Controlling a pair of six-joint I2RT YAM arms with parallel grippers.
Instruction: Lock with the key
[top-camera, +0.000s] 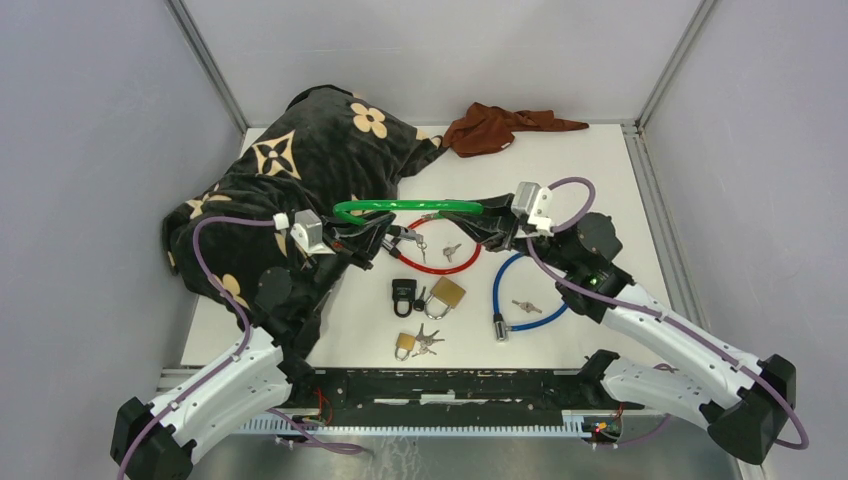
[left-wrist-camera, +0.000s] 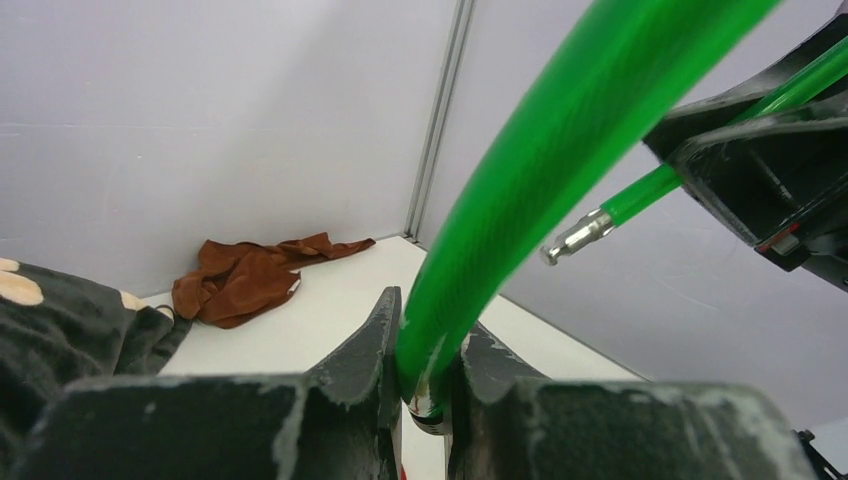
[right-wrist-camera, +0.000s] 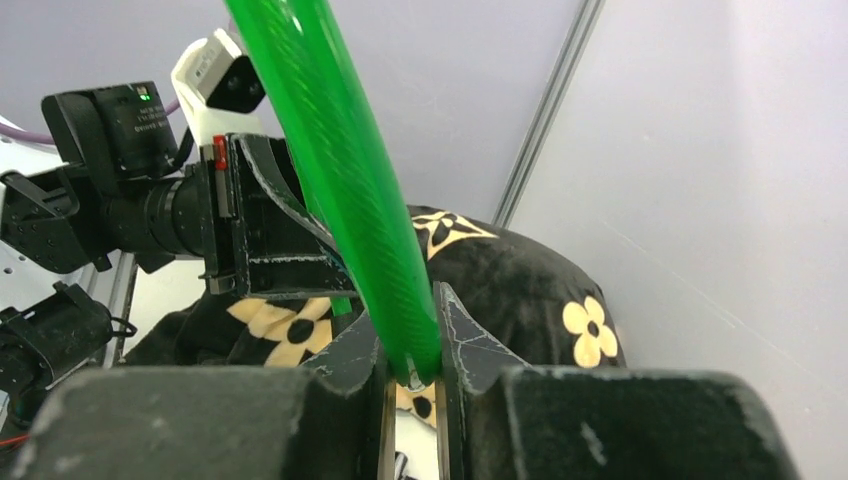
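Note:
The green cable lock (top-camera: 415, 206) arches between my two grippers. My left gripper is shut on one end, where a silver collar (left-wrist-camera: 428, 412) shows at the cable's base. A silver lock head (top-camera: 403, 234) pokes out beside it in the top view, with a key (top-camera: 421, 244) hanging near; whether that key sits in the lock I cannot tell. My right gripper is shut on the cable near its other end. Past its fingers, the bare metal plug (left-wrist-camera: 580, 238) sticks out, apart from the lock head.
Below lie a red cable lock (top-camera: 440, 271), a blue cable lock (top-camera: 540, 322), a black padlock (top-camera: 403, 290), brass padlocks (top-camera: 447, 291) and several loose keys (top-camera: 427, 338). A dark patterned blanket (top-camera: 330, 140) covers the left side; a brown cloth (top-camera: 490, 130) lies at the back.

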